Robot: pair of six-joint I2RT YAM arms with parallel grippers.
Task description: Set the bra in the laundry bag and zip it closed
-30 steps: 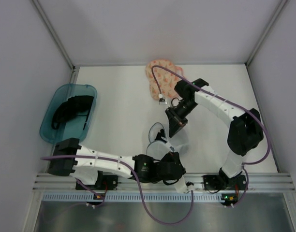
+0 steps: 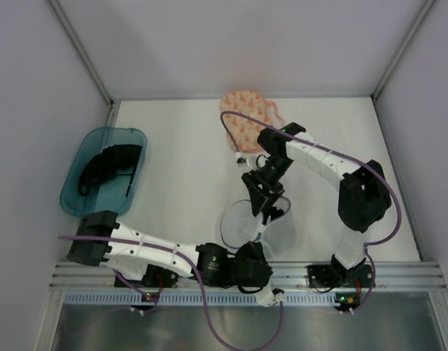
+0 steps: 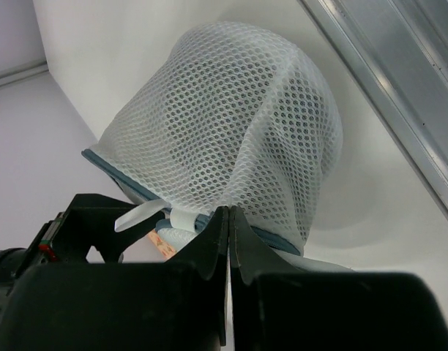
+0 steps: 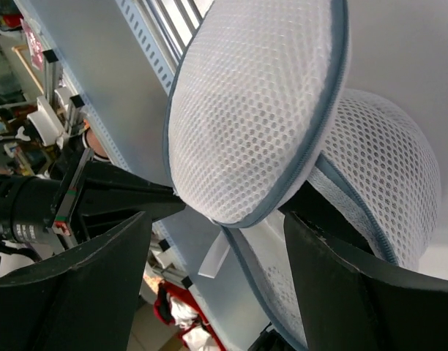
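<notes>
The white mesh laundry bag [image 2: 240,223] with grey zipper edging lies at the front middle, half open, with dark fabric [image 2: 275,212] inside. In the left wrist view my left gripper is shut at the bag's zipper edge by a white tab; whether anything thin is between its fingers is hard to tell. My right gripper [image 2: 262,201] is above the bag's opening; in the right wrist view its fingers stand open around a raised mesh flap [image 4: 246,110], with black fabric showing below.
A teal bin [image 2: 68,190] with black items is at the left. A patterned cloth [image 2: 242,121] lies at the back. The table's metal front edge [image 3: 385,110] is close to the bag.
My right gripper has moved down and forward onto the bag's opening. The bag's shape has shifted, opening wider, and the left arm moved slightly toward the front since a second ago.
</notes>
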